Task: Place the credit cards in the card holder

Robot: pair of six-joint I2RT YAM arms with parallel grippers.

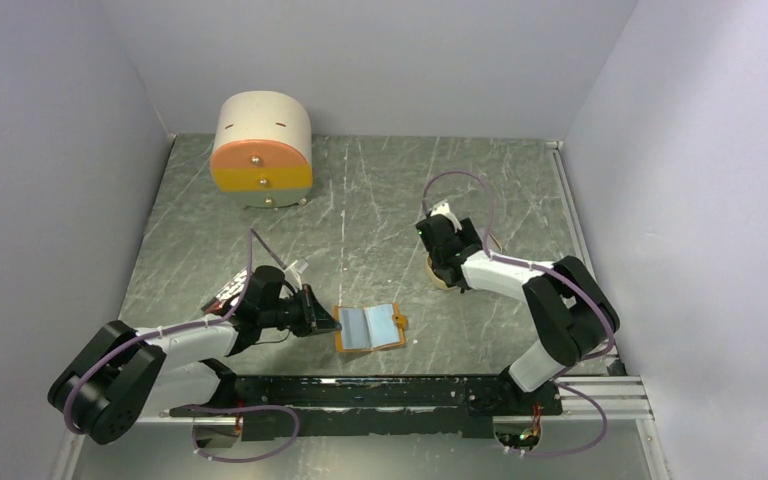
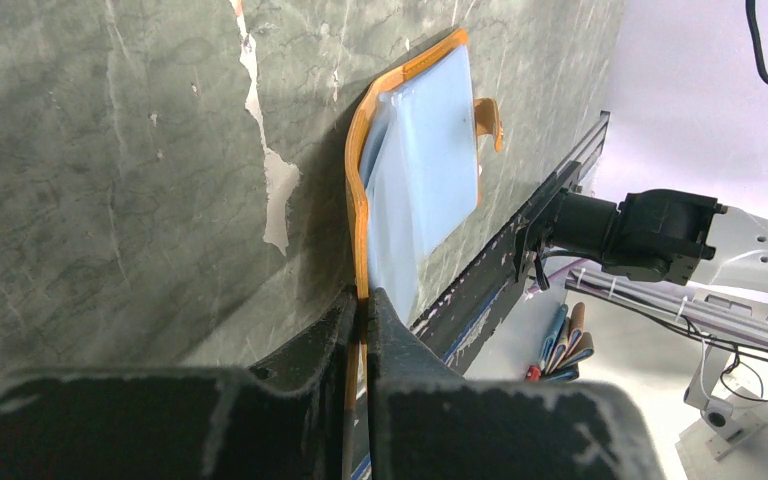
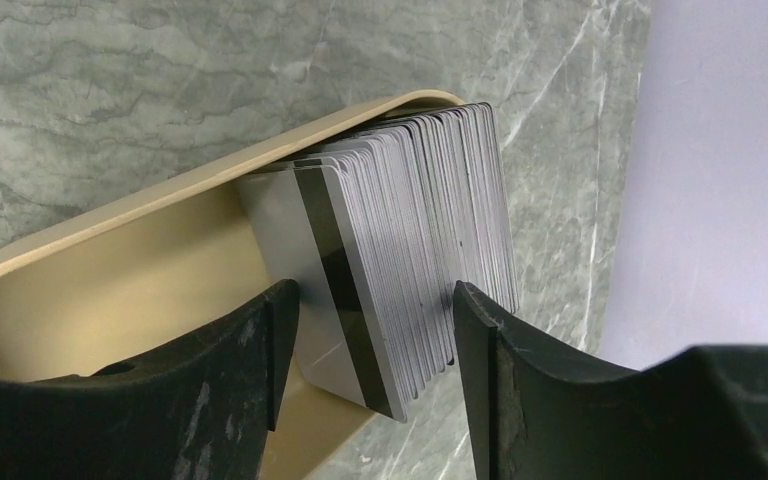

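An orange card holder (image 1: 399, 322) with clear sleeves lies open on the marble table at front centre. My left gripper is shut on its left edge. On the right, a cream oval container (image 3: 160, 198) holds a tight stack of grey credit cards (image 3: 400, 250). My right gripper is part open over the stack, its fingertips on either side of the cards at the near end; whether it grips any is unclear. In the top view the right gripper mostly hides that container.
A rounded cabinet (image 1: 261, 148) with coloured drawers stands at the back left. A flat red-and-white item (image 1: 222, 292) lies behind the left arm, partly hidden. The back centre of the table is clear. Walls border both sides.
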